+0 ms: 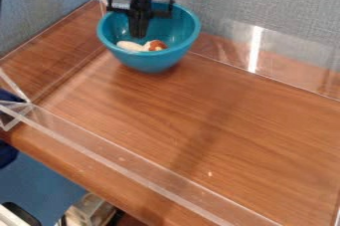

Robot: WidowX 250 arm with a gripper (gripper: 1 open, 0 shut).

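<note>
My black gripper hangs down into the back left of a teal bowl at the top of the camera view, shut, with nothing visible between its fingers. Low in the bowl, beneath and beside the fingers, lie a pale oblong object and a red-orange round object.
The wooden table is bare to the front and right of the bowl. Clear plastic edging runs along its back and front-left sides, with grey textured walls behind. A dark blue object sits at the left edge.
</note>
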